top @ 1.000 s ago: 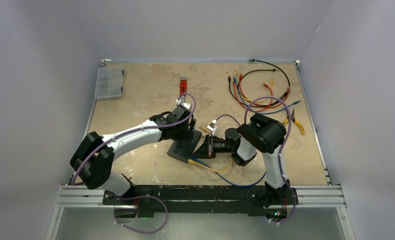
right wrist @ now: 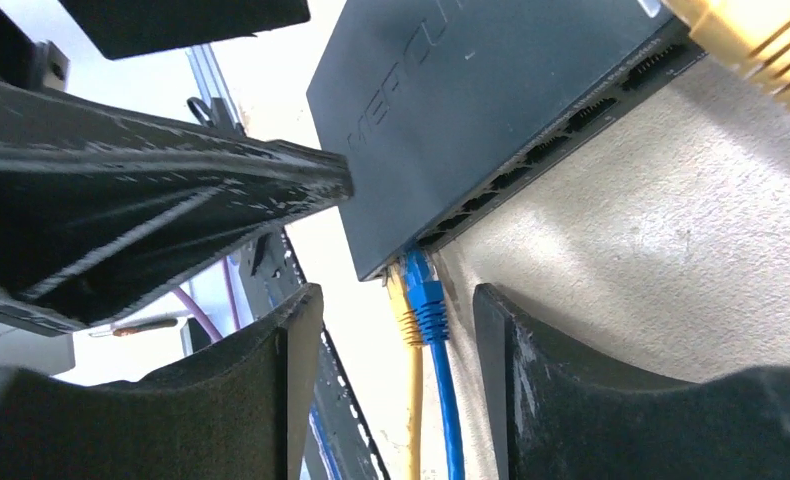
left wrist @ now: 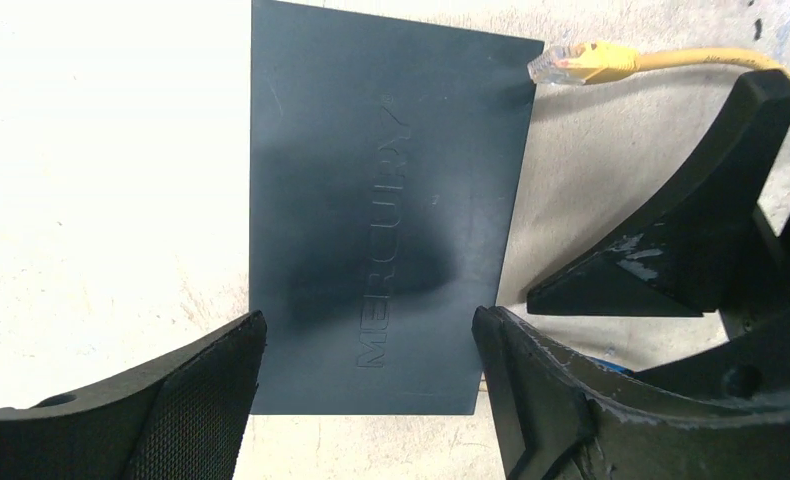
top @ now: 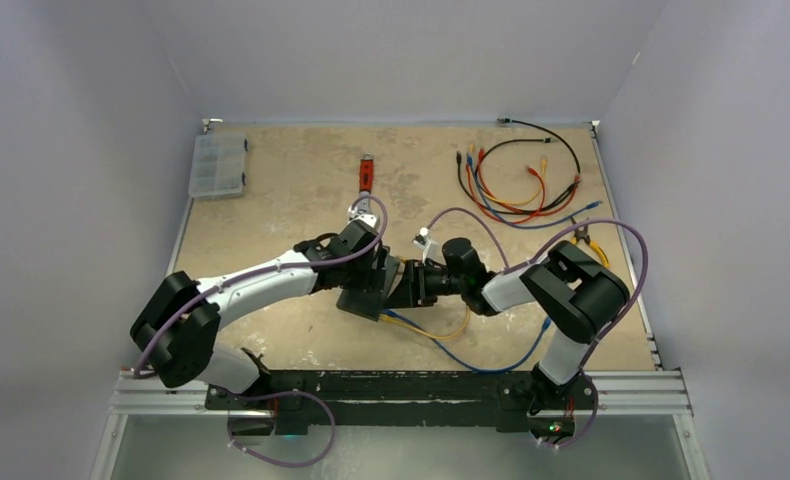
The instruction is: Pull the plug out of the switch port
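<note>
The black network switch, marked MERCURY, lies flat on the table. In the right wrist view, a blue plug and a yellow plug sit side by side in ports at one end of its edge. My right gripper is open, its fingertips either side of these two plugs with gaps visible. My left gripper stands over the switch with its fingers apart near the two long sides; contact with the switch cannot be made out. Another yellow plug lies loose beside a switch corner.
Both grippers are close together around the switch. Coiled cables and pliers lie at the right, a red-handled tool behind the switch, a clear box at the back left. The left table area is free.
My right forearm has swung rightward, and its gripper has shifted slightly toward the back of the table. The left gripper went a little left. Both cables still lead from the switch.
</note>
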